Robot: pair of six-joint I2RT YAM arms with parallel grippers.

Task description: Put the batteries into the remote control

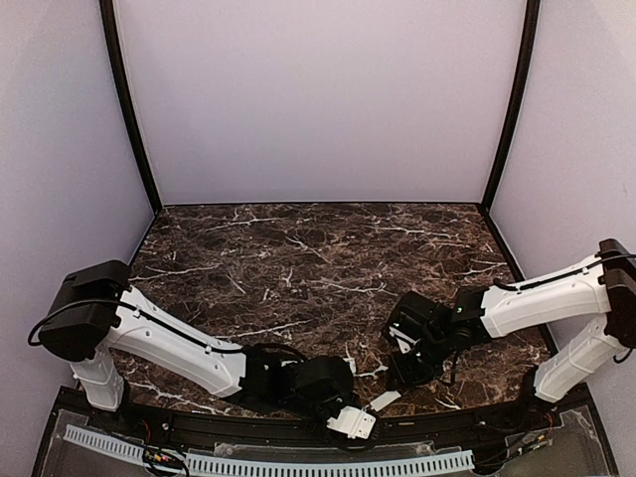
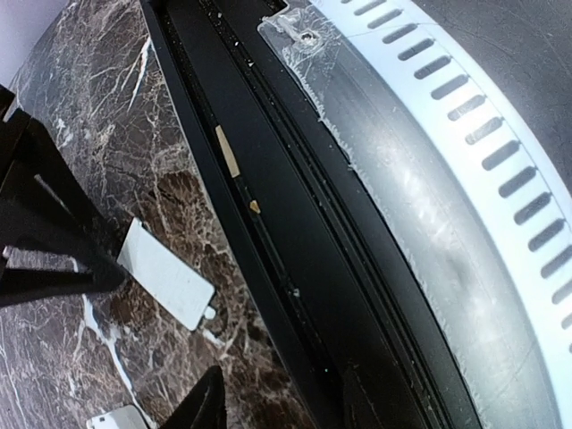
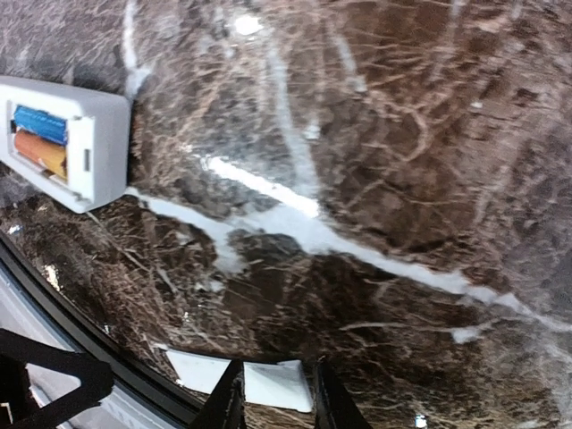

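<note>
The white remote (image 3: pixel 98 147), its compartment open with a blue and an orange battery in it, lies near the table's front edge in the right wrist view; a corner of it (image 2: pixel 114 419) shows in the left wrist view. The white battery cover (image 2: pixel 165 273) (image 3: pixel 201 371) lies flat on the marble. My right gripper is just over the cover, its fingertips at the cover's end; how far apart they stand is hard to tell. My left gripper is low at the front edge, left of the cover; what is between its fingers is hidden.
The black front rail (image 2: pixel 286 232) and slotted strip (image 1: pixel 258 462) run along the front. The marble table (image 1: pixel 318 248) is clear behind the arms, up to the back wall.
</note>
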